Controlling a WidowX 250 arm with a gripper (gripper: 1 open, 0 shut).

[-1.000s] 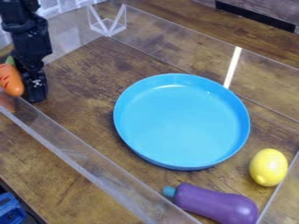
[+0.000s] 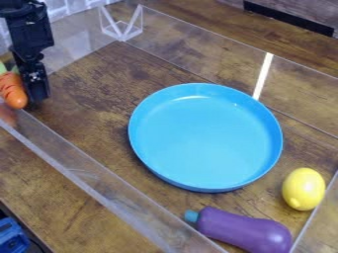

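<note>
My black gripper [image 2: 32, 61] is at the far upper left, partly cut off by the view's edge, down at an orange carrot [image 2: 14, 91] beside the tray wall. Its fingers are partly hidden, and I cannot tell from the view whether they touch the carrot.
A large blue plate [image 2: 205, 136] fills the middle right. A yellow lemon [image 2: 302, 189] and a purple eggplant [image 2: 244, 230] lie at the lower right. Clear plastic walls border the wooden surface [image 2: 106, 99], which is bare between carrot and plate.
The gripper has shifted slightly left and up, and the carrot's visible position has changed slightly.
</note>
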